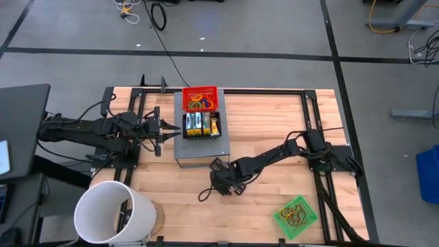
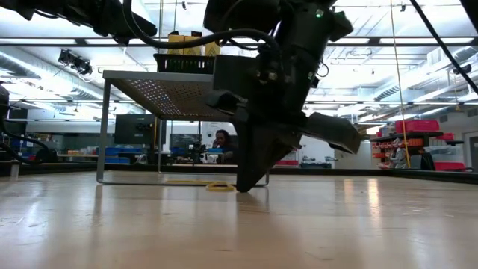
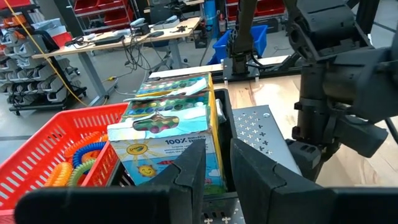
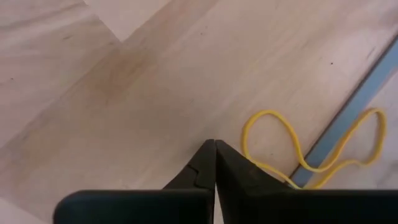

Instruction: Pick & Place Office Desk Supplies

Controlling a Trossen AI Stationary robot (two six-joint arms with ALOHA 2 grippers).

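Note:
A yellow rubber band [image 4: 292, 135] lies twisted on the wood, crossing the grey leg bar [image 4: 323, 146] of the metal shelf in the right wrist view. My right gripper is shut with nothing between its fingers, tips just left of the band. The low view puts its tip [image 2: 245, 187] at the tabletop beside the band [image 2: 220, 186], in front of the shelf [image 2: 160, 76]. My left gripper stands open and empty, facing a crayon box [image 3: 165, 140] in a black tray. Loose bands lie in the green basket [image 1: 295, 217].
On the shelf, a red basket [image 1: 199, 98] of coiled cords sits behind the black tray [image 1: 202, 133] of boxes. A white bin [image 1: 114, 213] stands front left. Bare wood [image 1: 206, 219] is free at front middle.

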